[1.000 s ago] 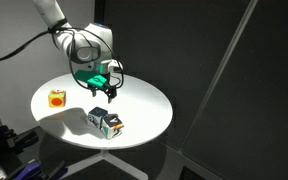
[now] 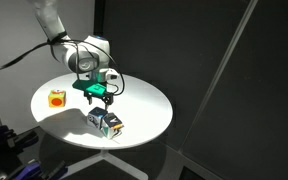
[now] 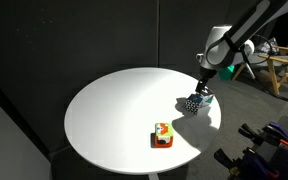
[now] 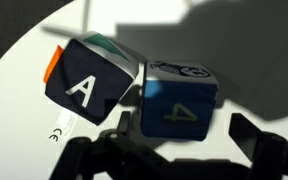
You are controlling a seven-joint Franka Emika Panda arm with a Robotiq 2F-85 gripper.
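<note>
My gripper (image 2: 99, 98) hangs open above two cloth blocks on the round white table. In the wrist view, a blue block (image 4: 179, 108) marked with a 4 appears between the spread fingers, with nothing gripped. Close at its left lies a dark block (image 4: 88, 82) with a white letter A and an orange side. Exterior view 1 shows the blue block (image 2: 97, 117) beneath the gripper and the other block (image 2: 112, 125) beside it, nearer the table's front edge.
A red and yellow block (image 2: 57, 98) sits apart on the left of the white table (image 2: 149, 105). Much of the tabletop is bare. Beyond the table, a wooden chair (image 3: 272, 68) stands in exterior view 2.
Over the last second my gripper has come down towards the blocks, staying open. The blocks have not moved.
</note>
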